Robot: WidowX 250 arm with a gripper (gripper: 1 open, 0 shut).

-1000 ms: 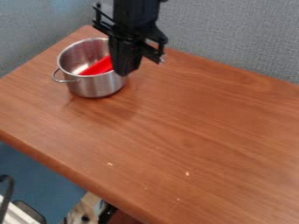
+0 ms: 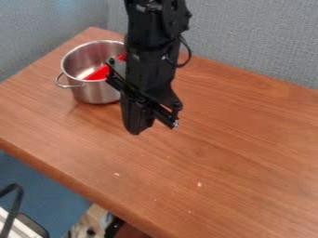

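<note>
My black gripper [image 2: 139, 115] hangs in the middle of the upper view, in front of and to the right of a steel pot [image 2: 87, 90], partly covering it. Its fingertips point down over the wooden table [image 2: 199, 177]; nothing shows between them, and it looks shut. A red object [image 2: 97, 72] lies inside the pot, mostly hidden by the arm and the pot's wall.
The table is clear to the right and in the foreground. Grey panels [image 2: 248, 37] bound it behind and at the left. Blue floor and some clutter show beyond the near left edge.
My gripper has come forward and down in the view, away from the pot's interior and over the bare table. The pot stays in place with the red object inside.
</note>
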